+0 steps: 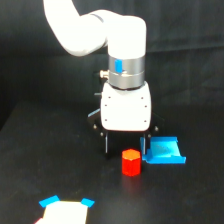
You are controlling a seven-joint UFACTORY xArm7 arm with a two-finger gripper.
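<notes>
A small red block (131, 163) with a six-sided outline stands on the dark table near the middle of the camera view. My gripper (125, 149) hangs over it from behind, fingers pointing down and apart, one left of the block and the other close to its right side. The fingers look open, with no object visibly held. Whether the fingertips reach down beside the block or stay behind it, I cannot tell.
Right of the block lies a bright blue square (164, 152), close to the gripper's right finger. At the bottom left, a pale square (66, 213) has blue corner pieces and is cut off by the frame edge. The table's left side is otherwise clear.
</notes>
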